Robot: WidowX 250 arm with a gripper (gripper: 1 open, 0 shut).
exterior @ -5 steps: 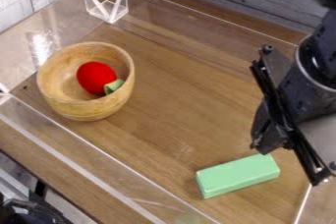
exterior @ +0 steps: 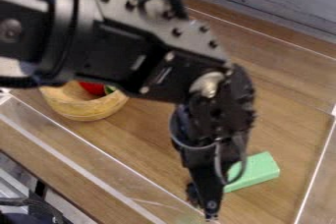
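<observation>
My gripper (exterior: 210, 194) hangs low at the bottom centre of the camera view, fingers open, pointing down near the left part of a light green block (exterior: 257, 171) on the wooden table. The arm hides part of the block, and whether the fingers touch it is unclear. A wooden bowl (exterior: 82, 105) at the left, partly behind the arm, holds a red round object (exterior: 92, 87).
The wooden table (exterior: 282, 100) is clear at the right and behind the block. A transparent strip runs along the front left edge, and a white wall stands at the back.
The arm has swung from the upper right down and left to the green block, now covering much of the middle of the view and part of the bowl.
</observation>
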